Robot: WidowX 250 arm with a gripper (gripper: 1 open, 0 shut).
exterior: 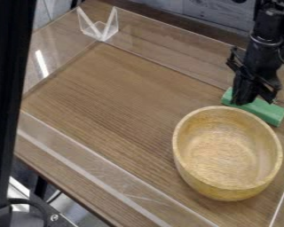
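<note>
The black gripper (243, 89) reaches down from the upper right onto a green block (265, 110) lying on the wooden table. Its dark fingers cover the left part of the block, and its fingers look shut; whether anything is between them is hidden. Just below the block, a large round light-wood bowl (226, 152) stands empty near the right edge of the table.
A clear plastic piece (98, 26) sits at the back left. The middle and left of the wooden table (114, 93) are clear. A dark edge with black equipment runs along the left side.
</note>
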